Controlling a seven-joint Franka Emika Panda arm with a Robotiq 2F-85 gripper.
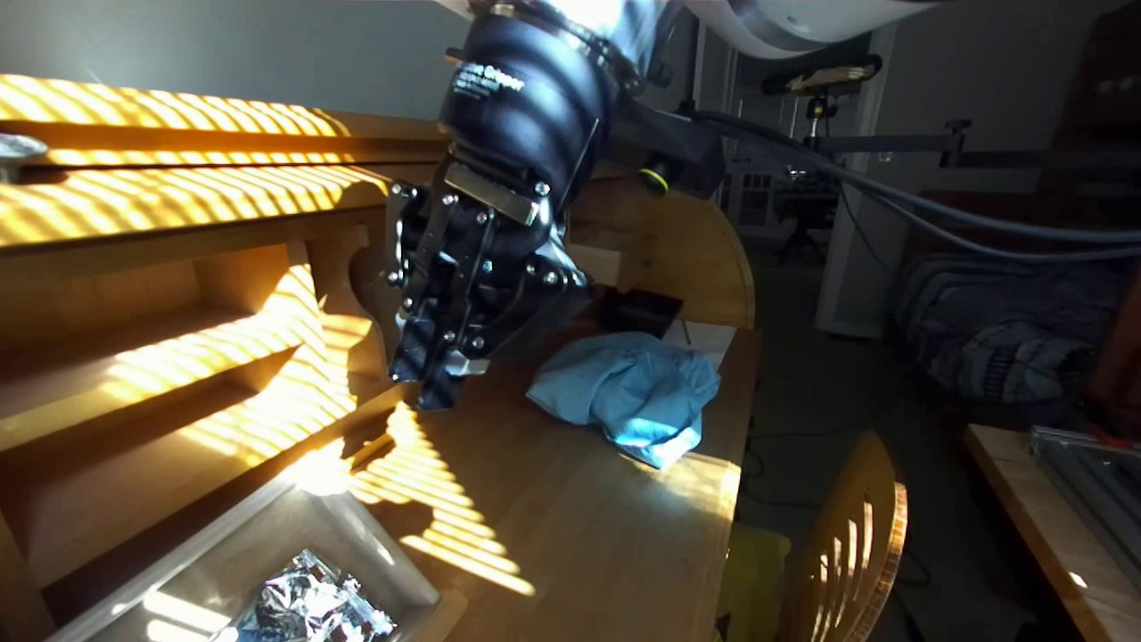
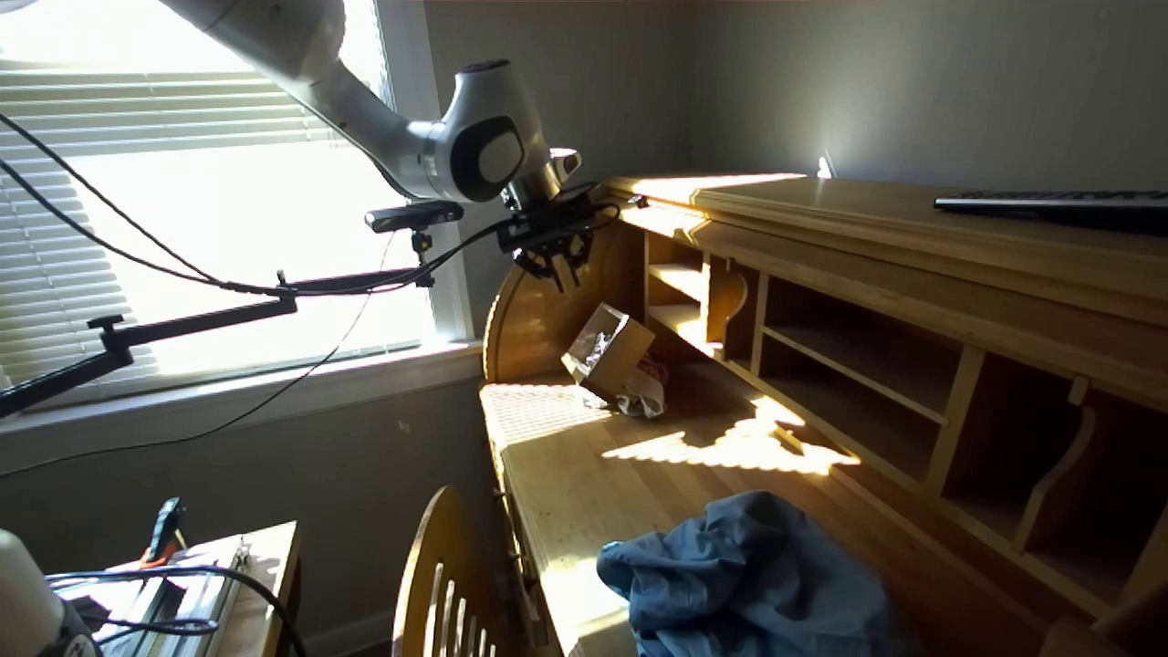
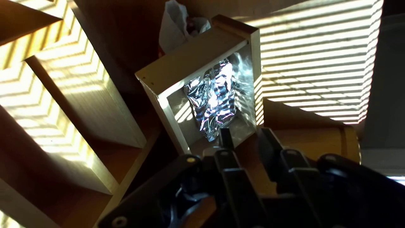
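Observation:
A wooden drawer box is tilted on the desk, with crumpled silver foil packaging inside it. In exterior view 1 its pale rim is at the lower left, with the foil below. My gripper is above the box; both exterior views show space between my fingertips and it. The two dark fingers are a little apart. I make out nothing held between them, though shadow hides much of the fingers. A white crumpled wrapper lies beside the box, partly covered by it.
A blue cloth lies bunched on the desk. Shelves with upright dividers line its back. Behind the cloth is a dark object. A chair stands at the front. Bare desktop lies between box and cloth.

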